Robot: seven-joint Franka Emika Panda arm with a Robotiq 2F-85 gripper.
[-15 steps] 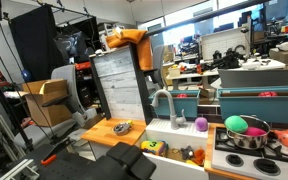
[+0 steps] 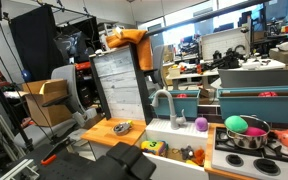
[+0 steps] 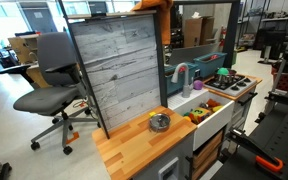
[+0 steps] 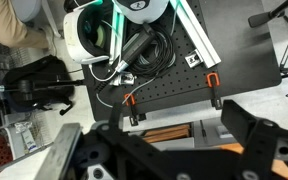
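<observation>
In the wrist view my gripper appears as two dark, blurred sides along the bottom, spread apart with nothing seen between them; it looks open. It points down over the edge of a black table [image 4: 174, 92], with the floor beyond. A silver bowl [image 2: 122, 128] sits on the wooden counter [image 3: 129, 142]. A steel pot [image 2: 247, 138] holding a green round thing [image 2: 236, 124] and a pink one stands on the stove [image 2: 267, 166]. Colourful items [image 2: 193, 156] lie in an open white drawer [image 3: 224, 119]. My gripper cannot be made out in the exterior views.
Orange-and-black clamps [image 4: 213, 82] grip the table edge. A coiled black cable [image 4: 161, 52] lies on the tabletop. The tap [image 2: 165, 98], the grey partition [image 3: 121, 75] and an orange cloth [image 2: 128, 37] rise around the counter. An office chair [image 3: 54, 85] stands on open floor.
</observation>
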